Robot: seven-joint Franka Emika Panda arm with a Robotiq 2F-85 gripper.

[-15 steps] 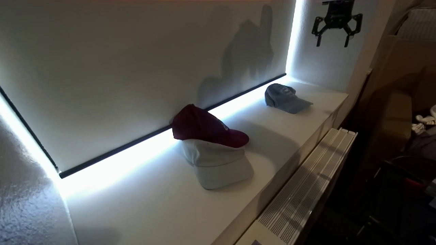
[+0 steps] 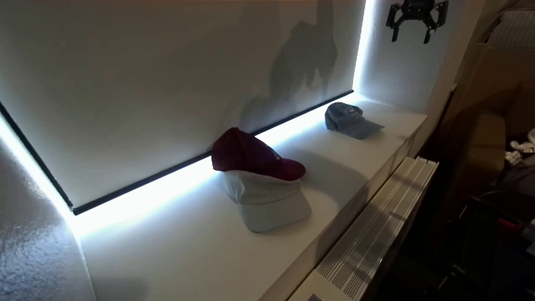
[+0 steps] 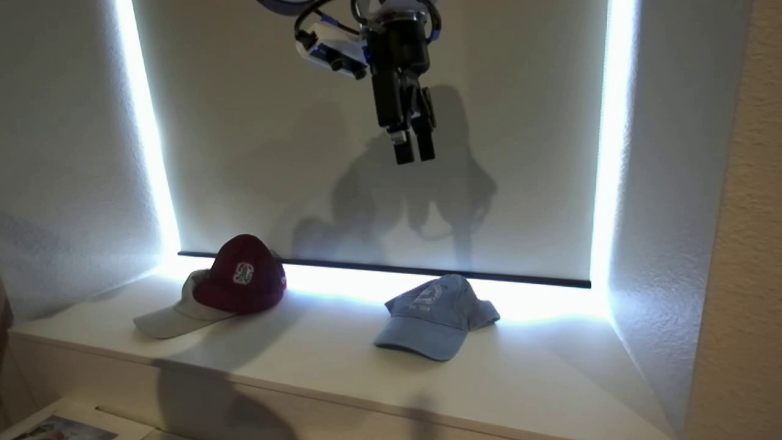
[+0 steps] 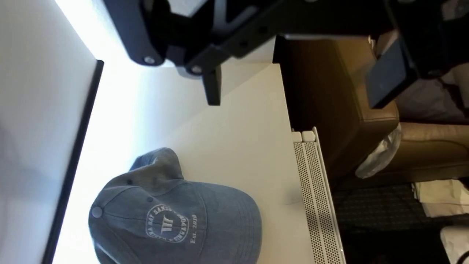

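Observation:
My gripper point(image 2: 411, 39) hangs open high over the far end of the sill, with nothing between its fingers. In the wrist view its two fingertips stand wide apart, one finger point(image 4: 213, 88) above the bare sill. Below it, a blue-grey cap point(image 3: 429, 315) with a white round emblem rests on the sill, apart from the gripper. Farther along, a dark red cap point(image 2: 245, 153) with a white badge sits partly on top of a pale grey-white cap point(image 2: 273, 205). The pale cap's crown is partly covered by the red one.
A lowered blind point(image 3: 513, 183) closes off the sill's back, its dark bottom bar just above the surface. The white sill point(image 2: 185, 251) is clear between and around the caps. Beyond its front edge runs a slotted radiator point(image 2: 371, 230); a brown sofa point(image 4: 356, 88) stands nearby.
My gripper has risen a little and shifted slightly right in exterior view 1, staying open. The blind's bottom bar appears slightly shifted. All three caps lie where they were.

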